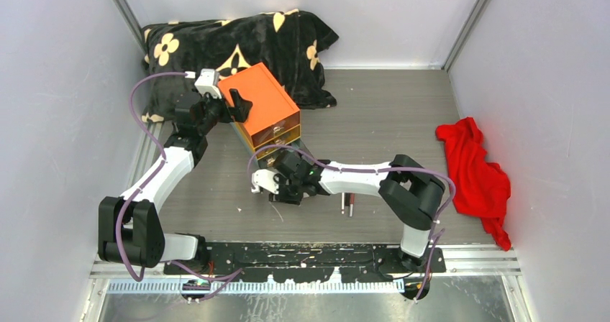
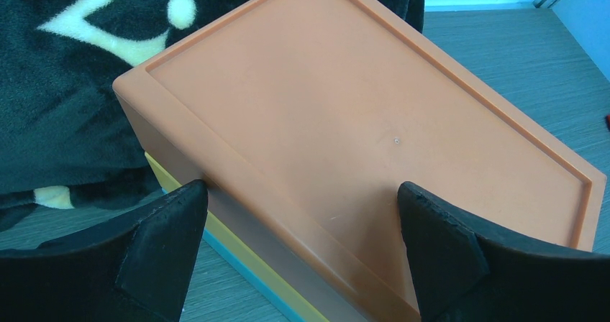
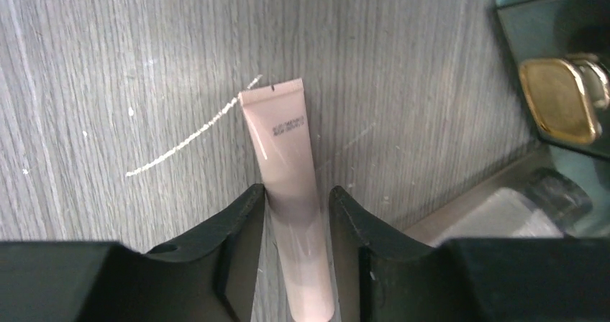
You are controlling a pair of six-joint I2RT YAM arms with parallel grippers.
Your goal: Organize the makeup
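Observation:
An orange drawer cabinet (image 1: 259, 95) stands against the dark blanket, its lowest drawer pulled out. My left gripper (image 1: 237, 103) rests at its top edge, fingers apart around that edge (image 2: 302, 214); whether it grips is unclear. My right gripper (image 1: 280, 196) is low in front of the cabinet. In the right wrist view a pale pink tube (image 3: 284, 149) lies on the floor between the part-open fingers of that gripper. A clear container (image 3: 475, 221) lies beside it, near the teal drawer (image 3: 554, 34).
A few slim pencil-like items (image 1: 350, 205) lie in front of the right arm. A red cloth (image 1: 471, 171) is at the right wall. The floor behind the right arm is open.

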